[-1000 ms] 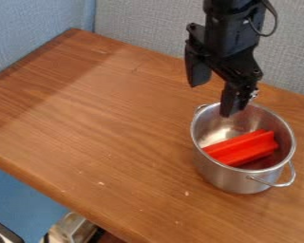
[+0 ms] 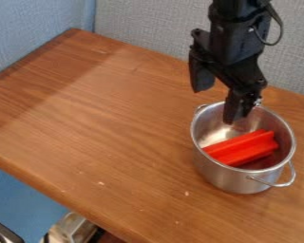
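Observation:
My black gripper (image 2: 218,91) hangs in the upper right, its fingers apart and open, the right finger reaching down over the back rim of a steel pot (image 2: 228,177). Inside the pot lie red elongated pieces (image 2: 243,144), low toward the front and right. Nothing shows between the fingers.
The wooden table (image 2: 98,114) is clear across its left and middle. Grey padded walls (image 2: 155,28) border it at the back and left. A metal fixture (image 2: 76,228) sits off the table's front left edge, above a blue floor.
The gripper has shifted very slightly to the right and down over the pot. The pot and red pieces look unmoved.

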